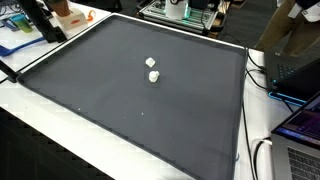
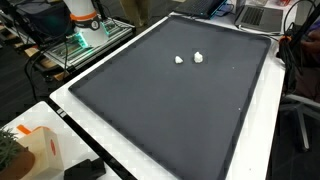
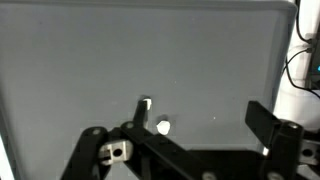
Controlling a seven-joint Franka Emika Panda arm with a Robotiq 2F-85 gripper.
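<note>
Two small white pieces lie apart on a dark grey board. In exterior view 1, the nearer white piece (image 1: 154, 76) is a little larger and the other white piece (image 1: 149, 62) lies behind it. Exterior view 2 shows the same pair, the larger piece (image 2: 198, 57) to the right of the smaller piece (image 2: 179, 60). My gripper stands open in the wrist view, its black fingers spread wide. Nothing is held between them. Both pieces show left of the gap's middle, the larger one (image 3: 163, 127) partly close to the gripper's body. The gripper cannot be made out in the exterior views.
The grey board (image 1: 120, 110) is otherwise bare, with a raised rim, on a white table. Laptops (image 1: 300, 140) and loose cables line its right side in exterior view 1. A brown pot (image 2: 16, 158) stands at the near left in exterior view 2.
</note>
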